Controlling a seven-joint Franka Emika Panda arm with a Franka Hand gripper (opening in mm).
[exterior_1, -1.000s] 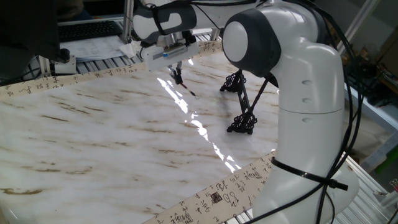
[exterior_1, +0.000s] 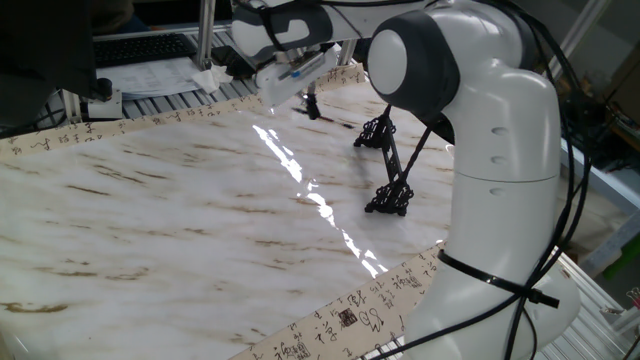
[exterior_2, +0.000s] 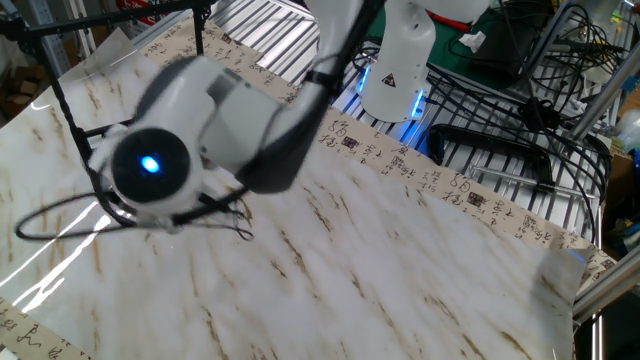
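In exterior view 1, my gripper (exterior_1: 312, 112) hangs over the far part of the marble-patterned table, below a pale hand mount. It looks shut on a thin dark stick (exterior_1: 335, 122), perhaps a brush, which slants down to the right. The fingers are small and dark there, so their exact hold is hard to make out. To the right stands a black ornate stand (exterior_1: 392, 165) with two lattice feet joined by a bar; my arm hides its upper part. Exterior view 2 shows my arm's rounded joint (exterior_2: 150, 165) with a blue light, while the gripper cannot be made out.
Cream strips with dark writing (exterior_1: 375, 305) border the table (exterior_1: 150, 220), whose near and left areas are clear. Beyond the far edge lie a keyboard (exterior_1: 145, 48) and papers (exterior_1: 150, 80). Black bars (exterior_2: 70, 120) rise beside my arm in exterior view 2.
My gripper has shifted slightly right and away, towards the far edge. The hand has tilted, and the stick has swung from steeply down to a flatter slant. The stand has not moved.
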